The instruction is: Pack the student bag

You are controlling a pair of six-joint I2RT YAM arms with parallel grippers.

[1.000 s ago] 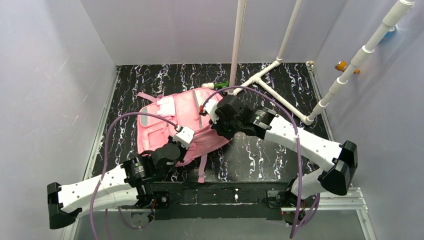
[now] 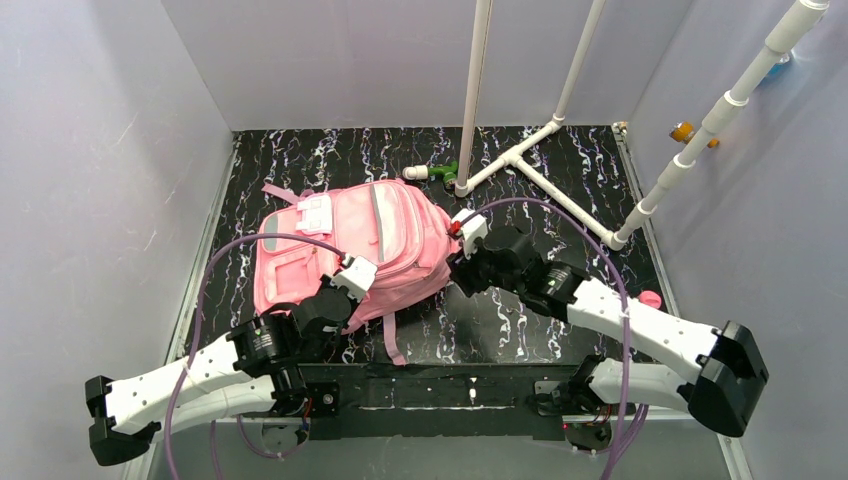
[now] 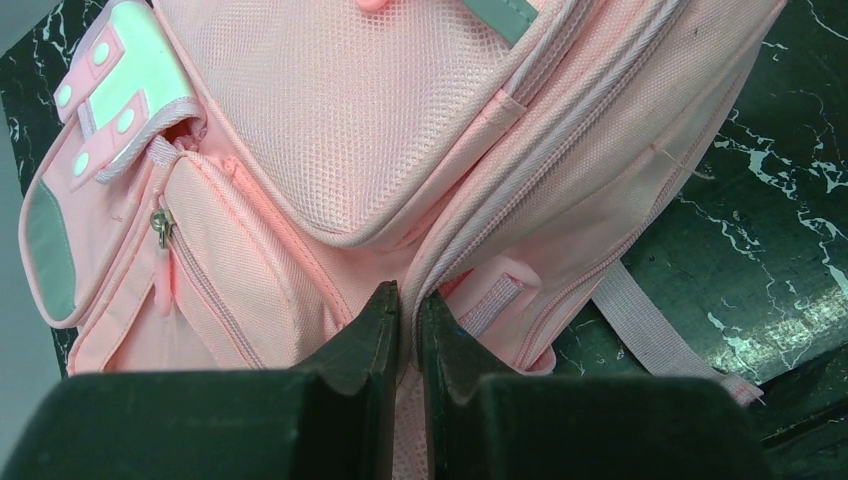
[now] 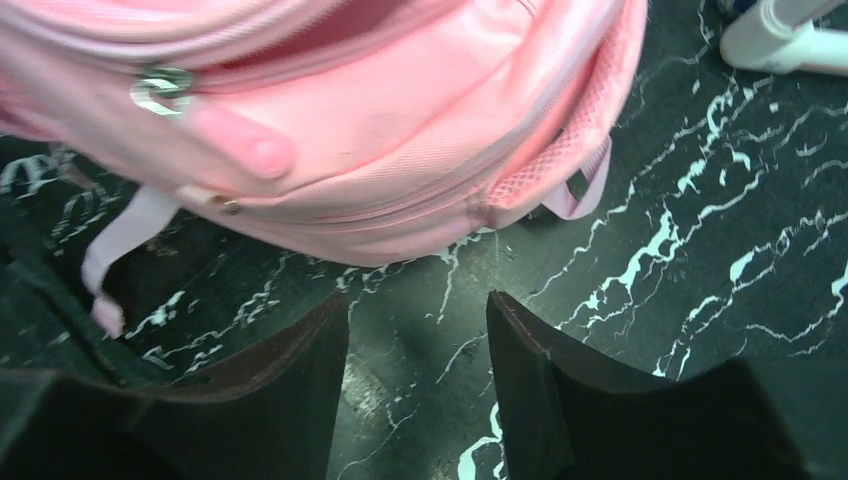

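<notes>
A pink backpack lies on the black marbled surface, zippers and mesh pocket showing in the left wrist view. At its front left, my left gripper is shut on a piped, zippered seam of the bag. My right gripper is open beside the bag's right side, with only marbled surface between its fingers; a zipper pull and the bag's lower side are above it in that view. A pink strap hangs toward the front edge.
A white pipe frame stands at the back and right, with a green fitting behind the bag. Grey walls enclose three sides. Bare surface lies right of the bag.
My right gripper has moved right, off the bag's top to beside it. My left gripper and the backpack have shifted slightly left.
</notes>
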